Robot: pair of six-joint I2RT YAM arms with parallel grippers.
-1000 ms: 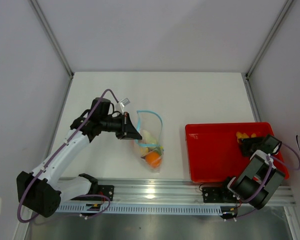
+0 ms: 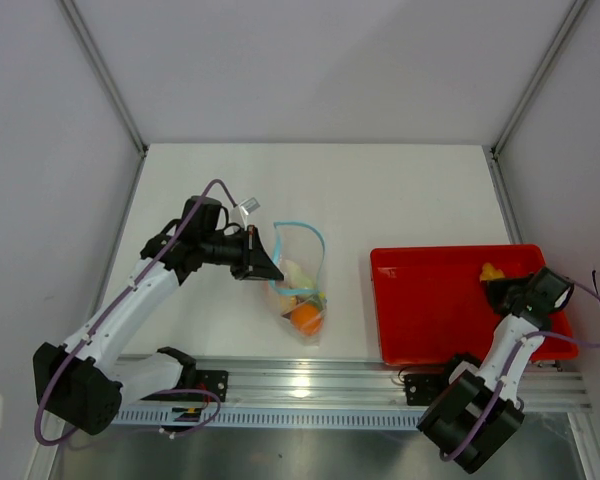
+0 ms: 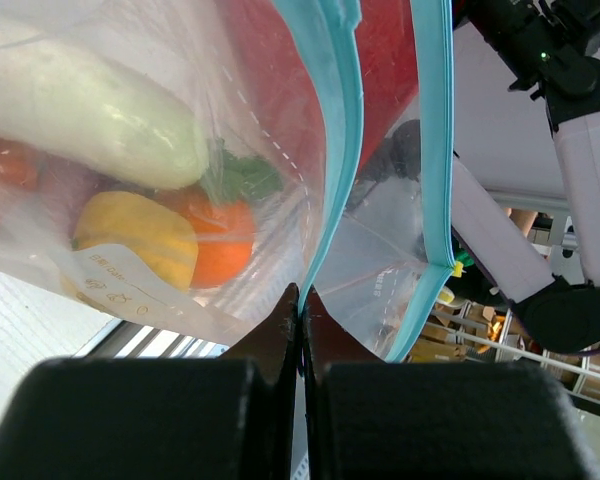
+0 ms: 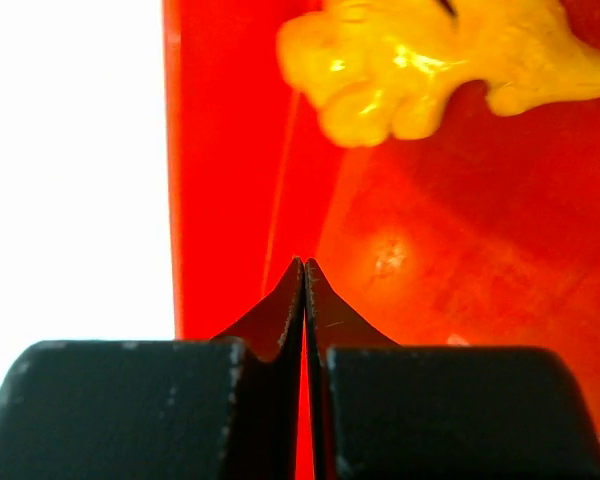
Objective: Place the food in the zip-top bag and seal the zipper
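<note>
The clear zip top bag (image 2: 286,270) with its blue zipper (image 3: 438,150) gapes wide in the left wrist view. My left gripper is shut on the zipper edge at the bag's mouth. Inside the bag show an orange (image 2: 306,319), a yellow fruit (image 3: 140,240), a pale long vegetable (image 3: 90,105), some green leaf and red pieces. The yellow ginger root (image 4: 410,60) lies in the red tray (image 2: 420,300), its near edge ahead of my right gripper. Those fingertips meet with nothing between them.
The tray's raised rim (image 4: 175,200) runs along the left of the right wrist view. In the top view the tray is otherwise bare. White table (image 2: 420,190) lies clear behind the bag and tray.
In the top view the right arm's links have swung. My right gripper closed its fingers just short of the ginger root in the tray and missed it. The left arm and bag keep their place.
</note>
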